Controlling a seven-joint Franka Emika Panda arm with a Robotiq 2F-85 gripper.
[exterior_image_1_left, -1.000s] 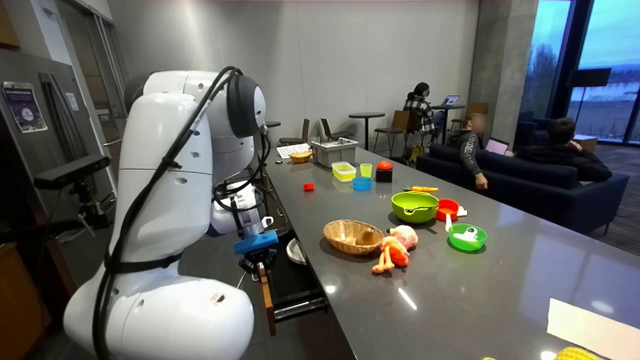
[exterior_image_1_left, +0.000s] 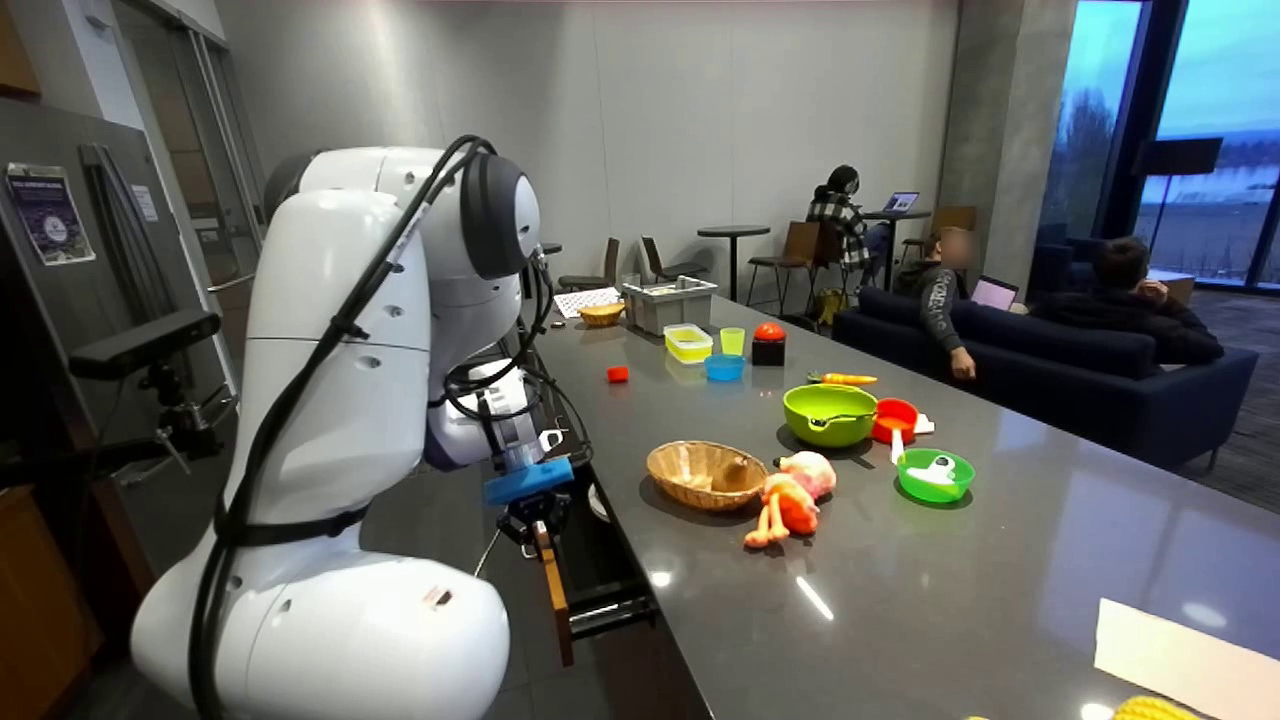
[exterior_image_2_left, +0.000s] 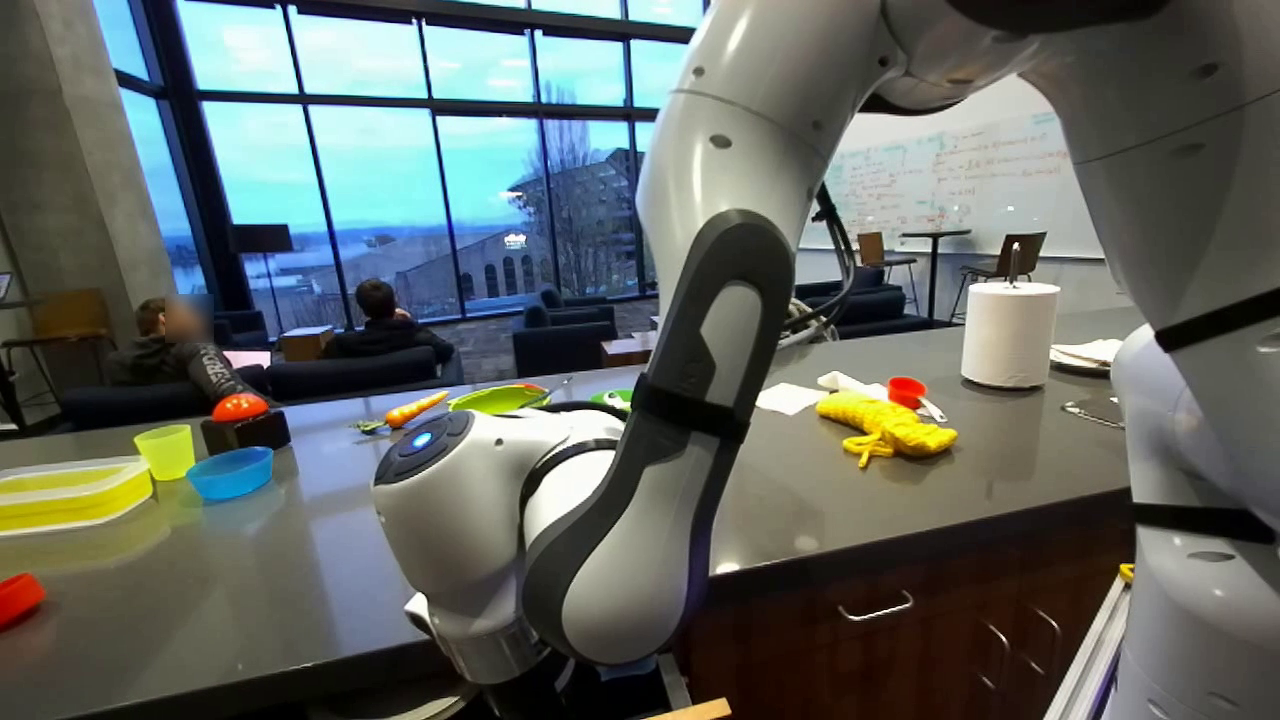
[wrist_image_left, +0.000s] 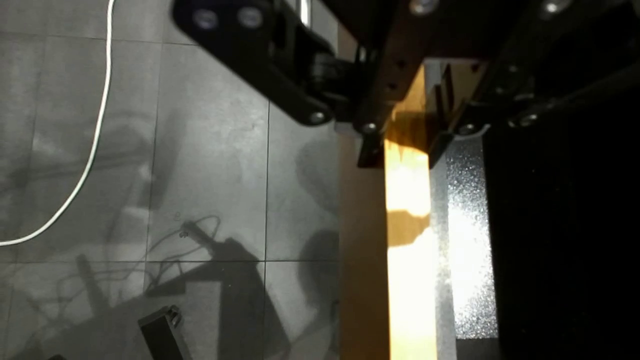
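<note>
The drawer stands partly pulled out below the counter, its wooden front (exterior_image_1_left: 555, 600) seen nearly edge-on. My gripper (exterior_image_1_left: 535, 528) reaches down over the top of that front. In the wrist view the gripper is shut on the panel's upper edge (wrist_image_left: 411, 288), one finger on either side of the wood. The drawer's metal side rail (exterior_image_1_left: 609, 617) shows between the front and the counter. Inside, the drawer is mostly dark, with part of a white round thing (exterior_image_1_left: 597, 504) visible. Only a corner of the wooden front (exterior_image_2_left: 702, 710) appears in the second exterior view.
On the grey counter (exterior_image_1_left: 744, 624) sit a wicker basket (exterior_image_1_left: 690, 476), a pink and orange plush toy (exterior_image_1_left: 794, 498), a lime bowl (exterior_image_1_left: 828, 420) and a green bowl (exterior_image_1_left: 938, 480). Below the gripper, a white cable (wrist_image_left: 99, 120) lies on the tiled floor.
The drawer front and my gripper on it have moved toward the counter, to the right in the first exterior view. Less of the drawer's inside and white thing shows. The countertop objects look unmoved.
</note>
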